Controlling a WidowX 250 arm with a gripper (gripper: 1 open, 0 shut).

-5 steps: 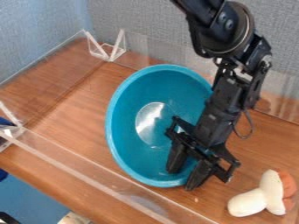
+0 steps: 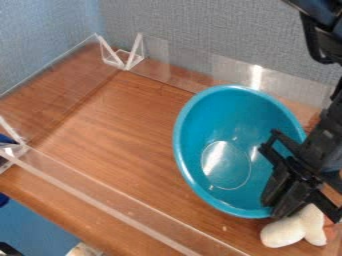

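Observation:
A turquoise bowl [image 2: 211,150] sits tilted on the right part of the wooden table. My black gripper [image 2: 283,190] is at the bowl's lower right rim, which is hidden behind it; whether the fingers are closed on the rim is unclear. A white toy with an orange part [image 2: 287,229] lies on the table just below the gripper, partly covered by it.
Clear plastic walls edge the table, with white brackets [image 2: 123,55] at the back and at the left. The left and middle of the table are clear. Grey walls stand behind.
My gripper and the turquoise bowl have moved to the right, toward the white toy, which now is partly behind the gripper.

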